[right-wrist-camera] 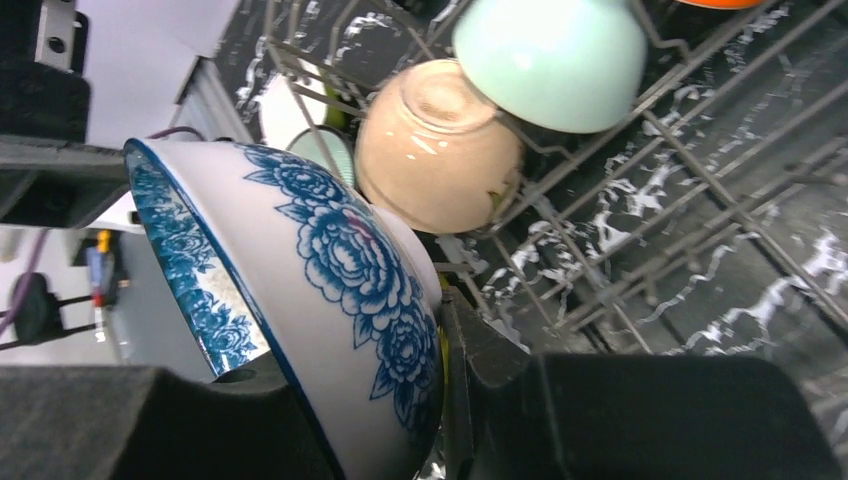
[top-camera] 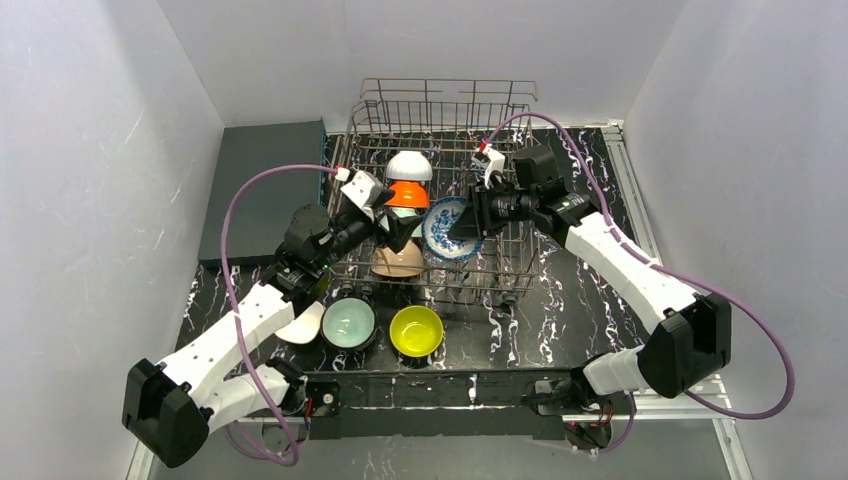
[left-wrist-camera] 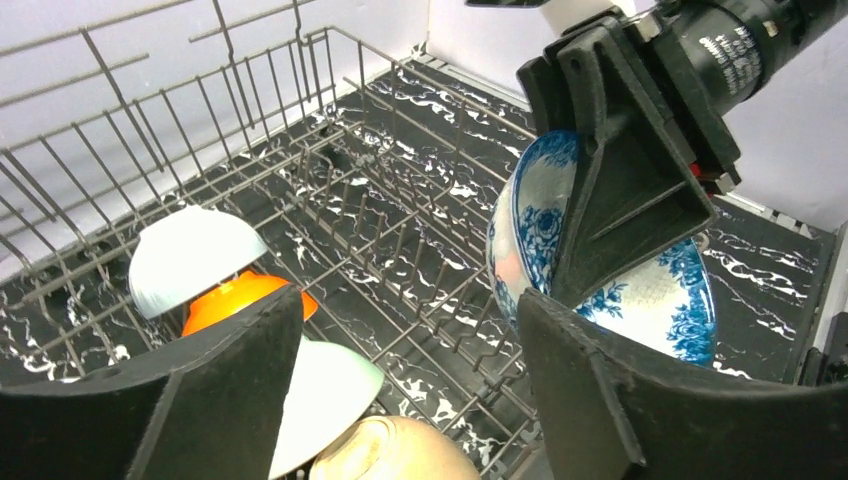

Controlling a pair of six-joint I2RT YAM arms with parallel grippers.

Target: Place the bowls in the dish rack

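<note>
The blue-and-white floral bowl (top-camera: 440,225) is held tilted above the rack by my right gripper (top-camera: 470,222); in the right wrist view its rim (right-wrist-camera: 320,260) fills the lower left. My left gripper (top-camera: 398,225) is just left of it, apart and part open, with nothing between its fingers. White (top-camera: 409,164), orange (top-camera: 408,192), mint (right-wrist-camera: 550,55) and beige (top-camera: 397,262) bowls sit upside down in a row in the wire rack (left-wrist-camera: 90,130).
A mint-lined bowl (top-camera: 349,323), a yellow-green bowl (top-camera: 416,331) and a white bowl (top-camera: 300,326) stand in front of the rack. A dark board (top-camera: 255,180) lies at left. The rack's right side is fairly clear.
</note>
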